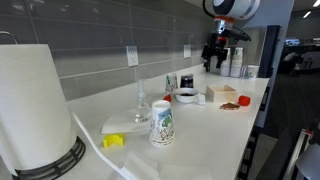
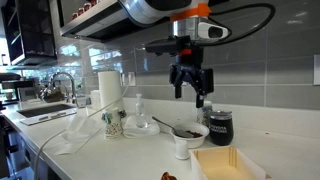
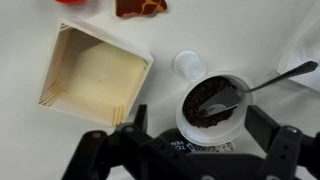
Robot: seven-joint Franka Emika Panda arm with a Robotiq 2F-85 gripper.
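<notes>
My gripper hangs open above the counter, its two fingers well apart and nothing held between them. In the wrist view, a white bowl [image 3: 243, 124] of dark contents lies below the gap, with a dark-handled spoon [image 3: 292, 72] resting in it. A small white cup [image 3: 188, 66] stands beside the bowl. An empty pale wooden box [image 3: 97, 72] is to the left. In exterior view 2, the gripper [image 2: 189, 94] is clearly higher than the bowl [image 2: 181, 140] and the box [image 2: 227, 164].
Behind the bowl stands a dark cup [image 2: 221, 126] near the tiled wall. A brown-and-yellow item [image 3: 139, 7] lies near the box. A patterned mug [image 1: 162, 124], a yellow object [image 1: 113, 141] and a paper towel roll [image 1: 34, 105] occupy the other side. Bare counter [image 1: 215, 138] lies in front.
</notes>
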